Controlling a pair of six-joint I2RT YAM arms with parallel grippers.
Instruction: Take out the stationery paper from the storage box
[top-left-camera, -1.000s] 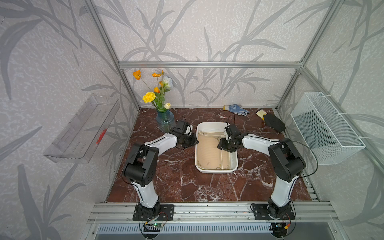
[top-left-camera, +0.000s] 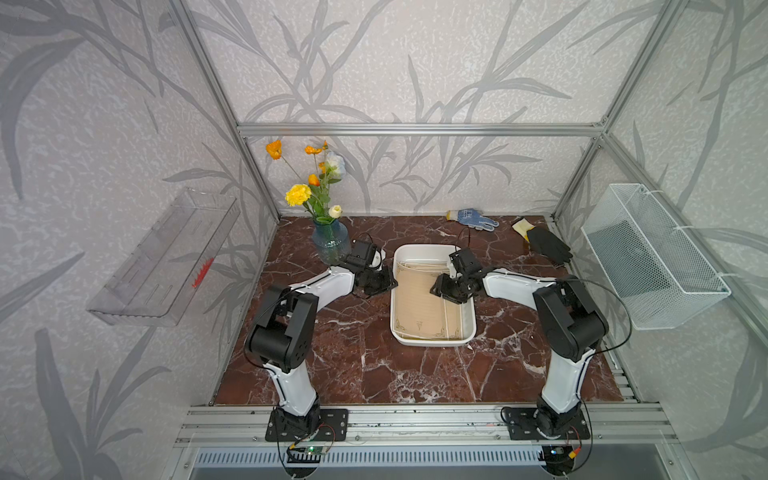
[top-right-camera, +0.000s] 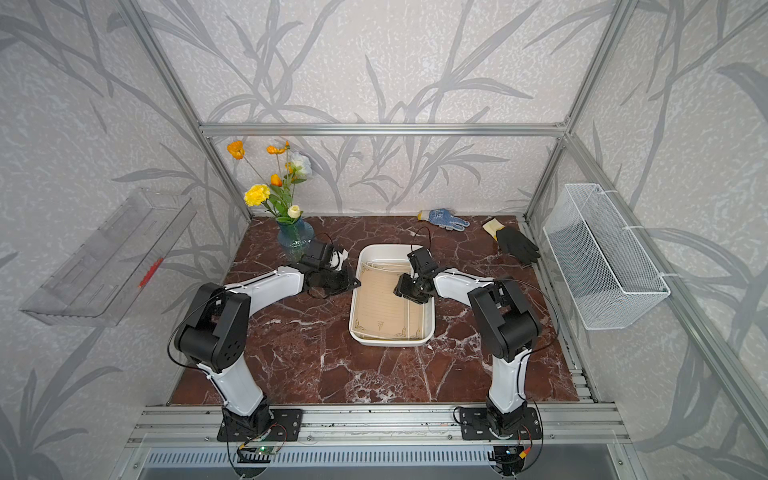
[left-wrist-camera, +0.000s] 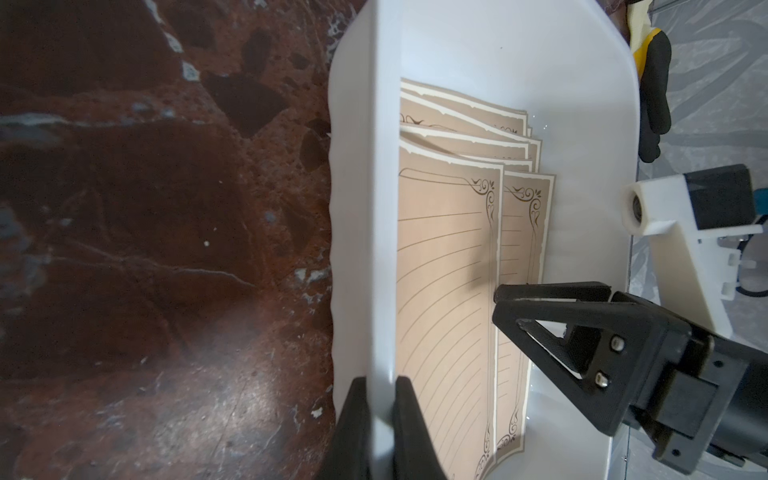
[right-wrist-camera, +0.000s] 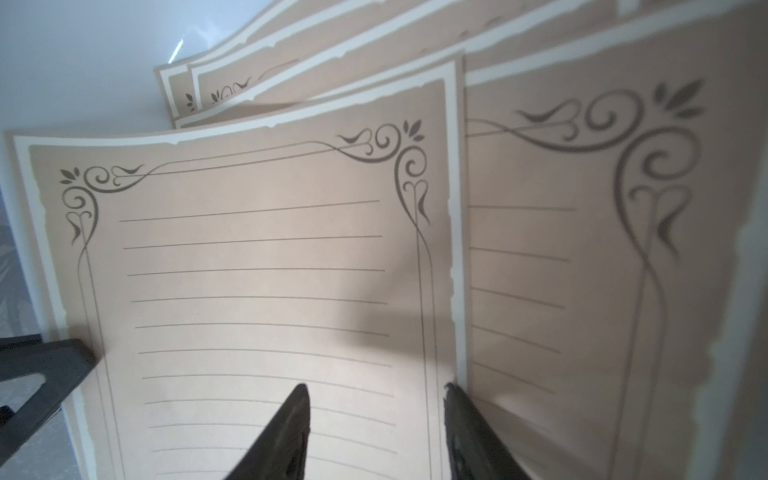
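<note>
The white storage box (top-left-camera: 473, 329) stands mid-table, holding several loose tan stationery sheets (left-wrist-camera: 448, 240) with lined faces and scrolled corners. In the left wrist view, my left gripper is shut on the box's left rim, one finger on each side of the wall. Inside the box, low over the sheets, is my right gripper. Its fingers (right-wrist-camera: 286, 432) are part open and point at the top sheet, the right one close to that sheet's right edge. Whether they touch the paper I cannot tell. A second sheet (right-wrist-camera: 520, 320) shows to the right, partly covered.
A blue glass vase (top-left-camera: 331, 240) of flowers stands behind the left arm. Work gloves (top-left-camera: 473, 218) lie at the back right. A clear bin (top-left-camera: 152, 280) and a white mesh basket (top-left-camera: 656, 256) flank the table. The table (top-left-camera: 376, 376) is bare in front of the box.
My right gripper has shifted slightly left over the sheets. The left gripper and the box have kept their places.
</note>
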